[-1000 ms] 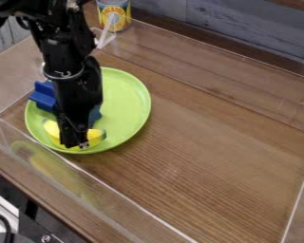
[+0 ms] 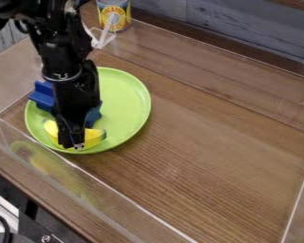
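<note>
My black gripper (image 2: 73, 139) reaches down from the top left over a light green plate (image 2: 126, 104), its fingertips low at a yellow object (image 2: 91, 137) in the front part of the plate. The fingers look close together; whether anything is between them is hidden. A blue object (image 2: 42, 94) lies on the plate's left side, partly behind the gripper.
A can (image 2: 113, 14) stands at the back, beside a white cord. The wooden surface (image 2: 218, 152) to the right of the plate is clear. A dark wall edge runs along the back.
</note>
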